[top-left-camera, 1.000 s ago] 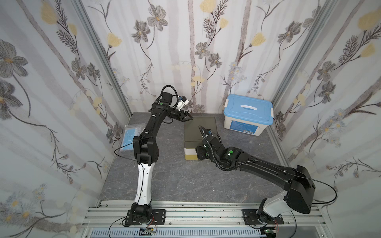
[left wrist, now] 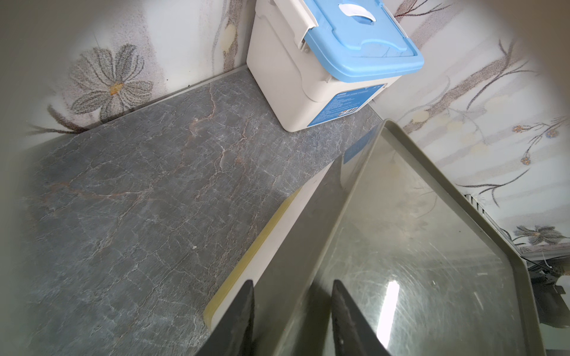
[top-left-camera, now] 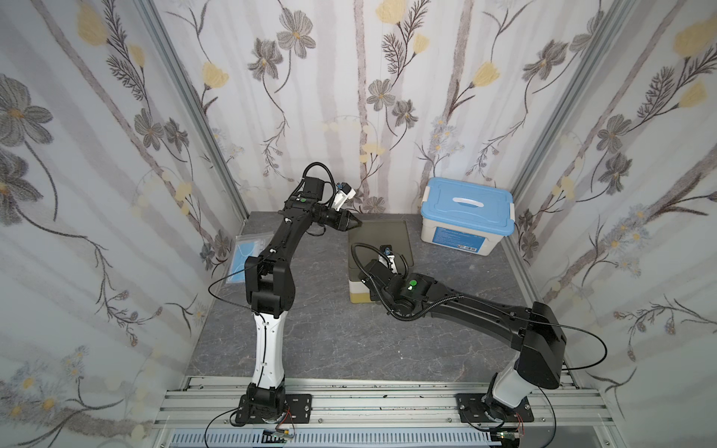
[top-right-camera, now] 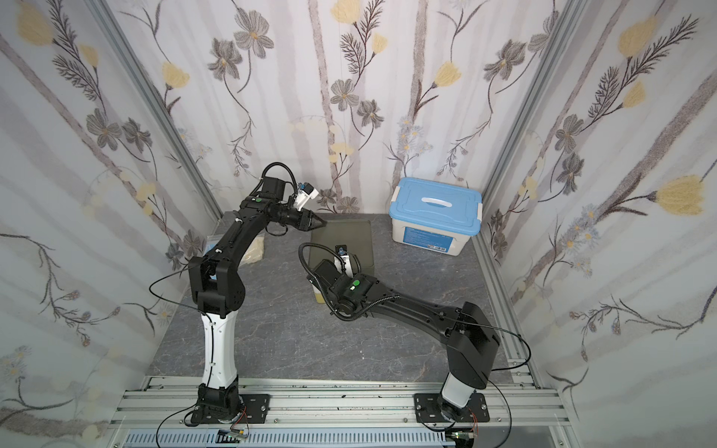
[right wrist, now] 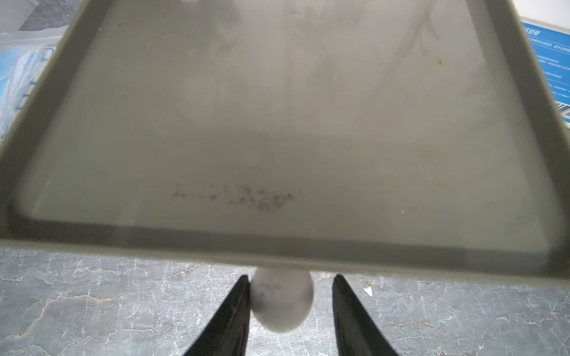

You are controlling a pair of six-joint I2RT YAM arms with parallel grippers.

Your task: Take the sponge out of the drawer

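The drawer box (top-left-camera: 384,233) stands on the table with a grey-olive top, its body white and yellow below. A round pale knob (right wrist: 282,299) sticks out of its front under the top's edge. Around that knob, my right gripper is part open, a finger on each side; the left finger (right wrist: 237,320) overlaps the knob's edge, and contact is unclear. My left gripper is at the box's left rear corner, fingers apart, with the top's edge passing between them; whether they touch it cannot be told. No sponge shows in any view; the drawer's inside is hidden.
A white bin with a blue lid (top-left-camera: 466,209) stands at the back right. A clear plastic bag with something blue (top-left-camera: 242,260) lies at the left, by the left arm. The table's front (top-left-camera: 351,351) is clear.
My right gripper has swung left and turned at the box's front. The box has shifted and turned very slightly, its right rear corner moving right. The left gripper has barely moved.
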